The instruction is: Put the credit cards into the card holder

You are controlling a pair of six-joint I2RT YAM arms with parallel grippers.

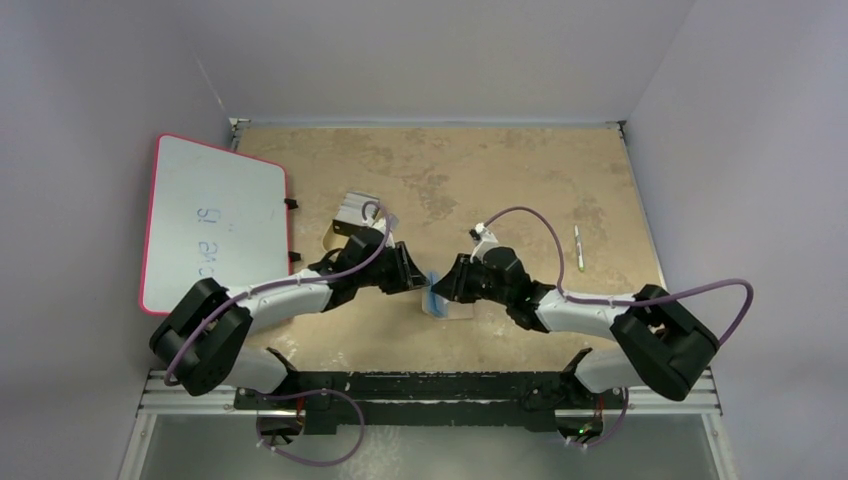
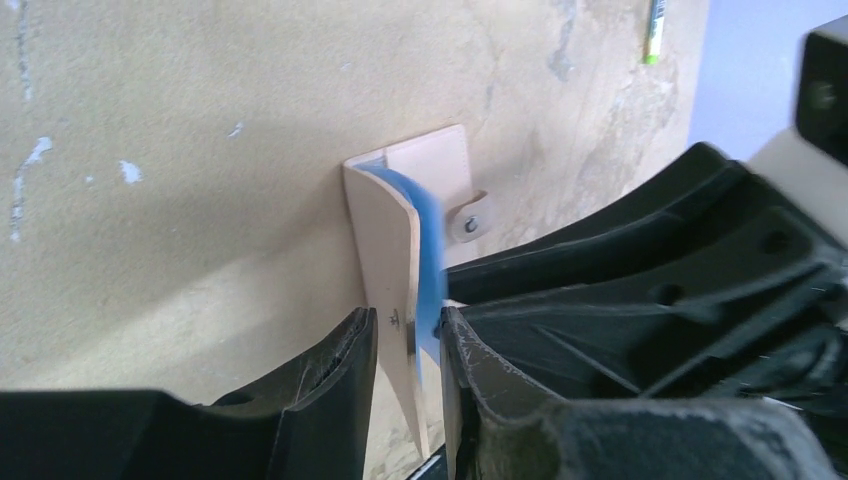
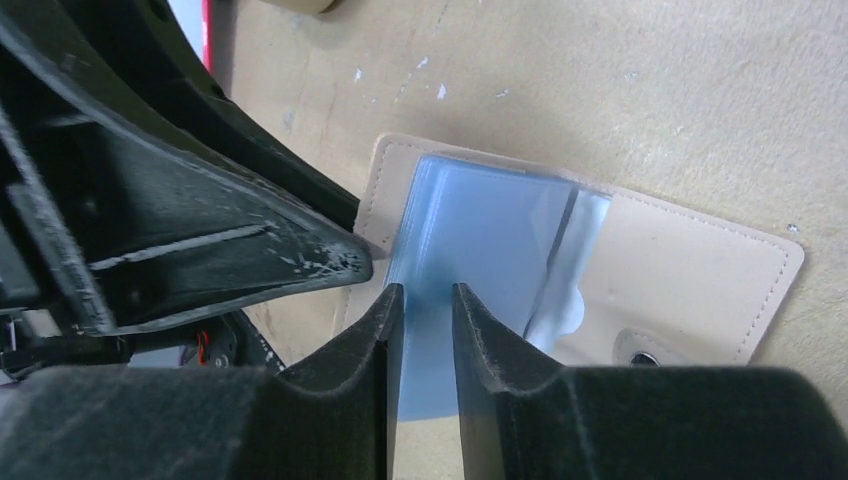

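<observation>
The beige card holder lies on the table between both arms, its snap strap (image 2: pixel 474 217) visible in the left wrist view. Its front cover (image 2: pixel 385 245) is tilted up from the blue sleeves (image 3: pixel 490 230). My left gripper is part open, the raised cover's edge between its fingers with gaps beside it. Over the blue sleeves stands my right gripper, also part open; whether a sleeve is between its fingertips is unclear. I cannot make out any credit card for certain in these views.
Behind the left arm sits a grey box-like object (image 1: pixel 358 208) with a tan round item (image 1: pixel 331 238) beside it. A whiteboard (image 1: pixel 215 225) stands at the left, a pen (image 1: pixel 579 248) lies at the right. The back of the table is otherwise clear.
</observation>
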